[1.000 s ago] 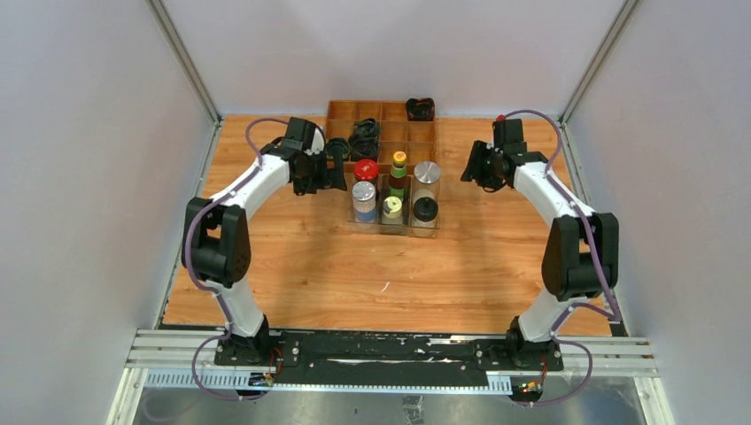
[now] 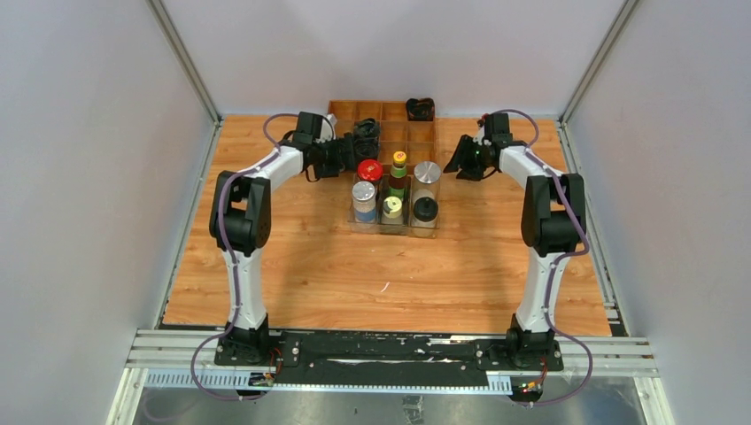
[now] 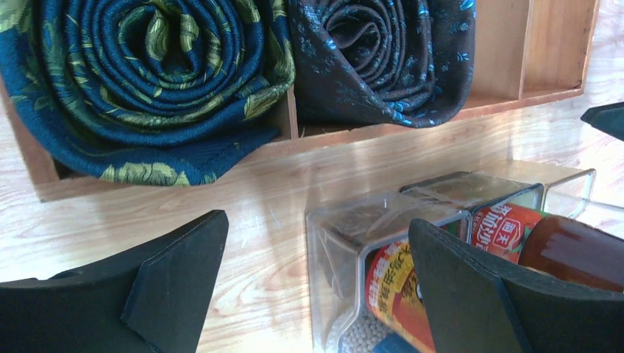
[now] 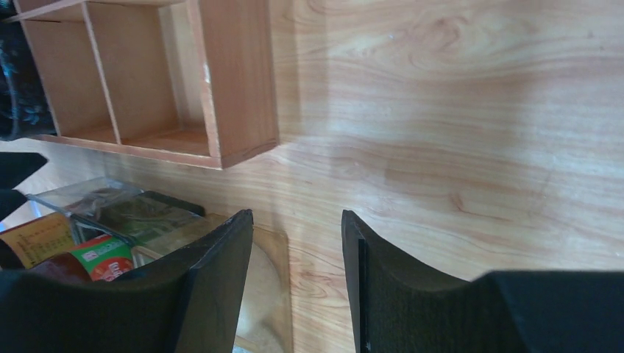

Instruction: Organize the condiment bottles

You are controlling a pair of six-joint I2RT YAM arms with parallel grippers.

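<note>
Condiment bottles and jars stand in a clear organizer: a red-capped jar, silver-lidded jar, yellow-capped bottle, pale-capped jar, tall silver-lidded jar and black-lidded jar. My left gripper is open above the organizer's left rear corner, nothing between its fingers. My right gripper is just right of the organizer, its fingertips apart over bare wood; whether it is open or shut on something is unclear.
A wooden compartment box holding rolled dark patterned ties lies behind the organizer, with some empty cells. The table is clear at both sides and in front.
Both arms have reached further toward the back and inward. My left gripper has moved up toward the wooden box; my right gripper has come leftward, closer to the organizer.
</note>
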